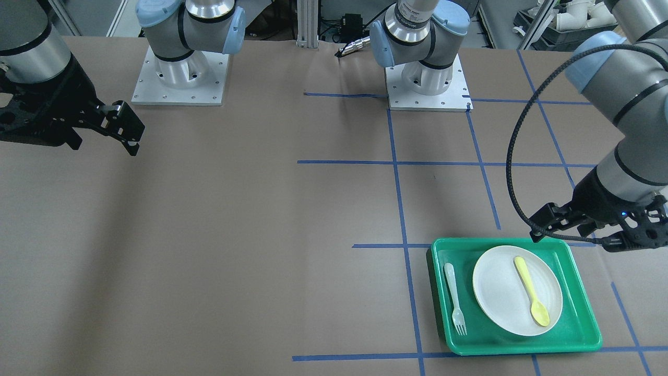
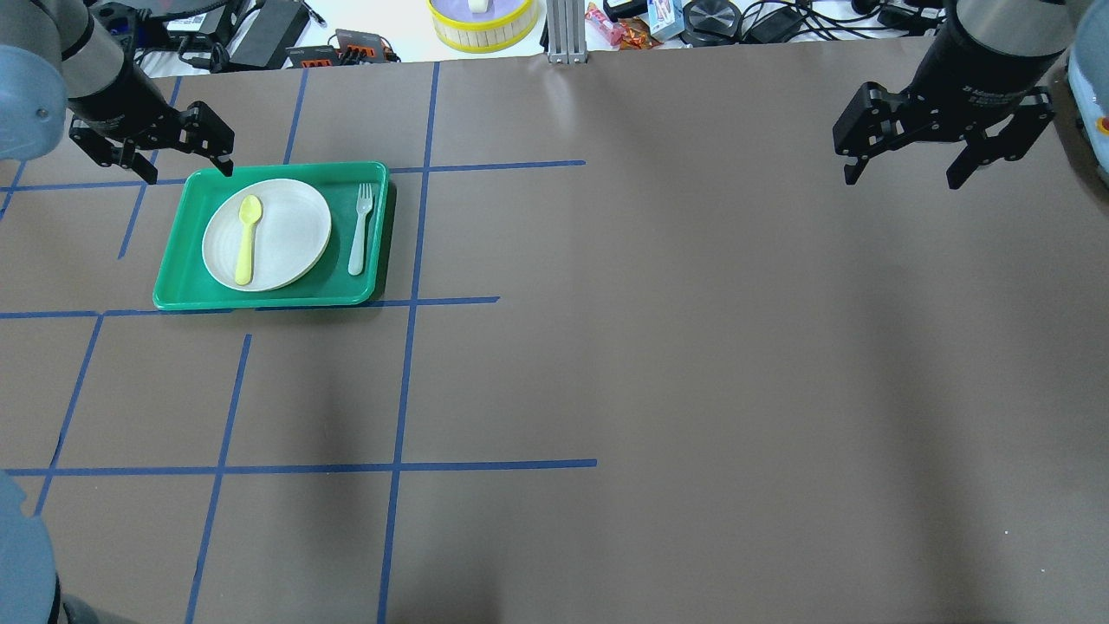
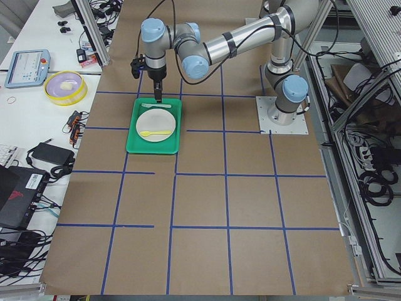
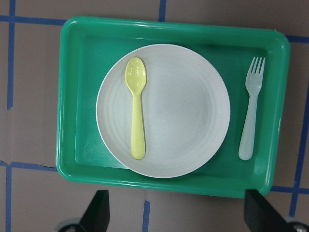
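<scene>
A green tray (image 1: 570,326) holds a white plate (image 1: 501,294) with a yellow spoon (image 1: 531,291) lying on it; a white fork (image 1: 456,301) lies in the tray beside the plate. My gripper (image 2: 189,165) is open above the table just behind the tray, tilted downward. In the left wrist view the gripper shows its two fingers at the bottom edge, apart, with the tray, plate (image 4: 174,116), spoon (image 4: 137,130) and fork (image 4: 249,121) below and nothing between them.
A second black gripper (image 2: 941,135) hangs at the other side of the table, and the two grippers' arms stand on white base plates (image 1: 178,94). The middle of the table (image 2: 676,343) is clear.
</scene>
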